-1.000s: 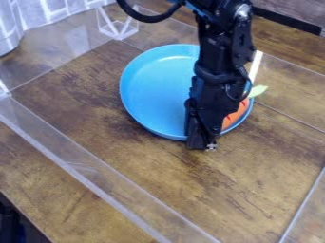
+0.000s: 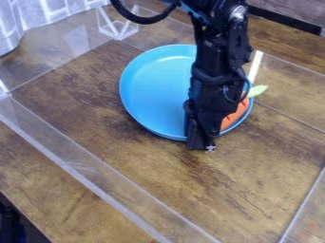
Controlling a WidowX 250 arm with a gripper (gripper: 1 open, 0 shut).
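Note:
A blue plate [image 2: 155, 90] lies on the wooden table. The black gripper [image 2: 200, 137] reaches down over the plate's right side, its tip low at the front rim. An orange object [image 2: 233, 118] with a pale green end [image 2: 256, 91] lies on the plate's right, partly behind the gripper. Whether the fingers hold anything is hidden by the dark body of the gripper.
A clear plastic piece [image 2: 117, 27] stands behind the plate at the back left, and a white cloth [image 2: 7, 24] is at the left edge. The front of the table is clear, crossed by transparent strips.

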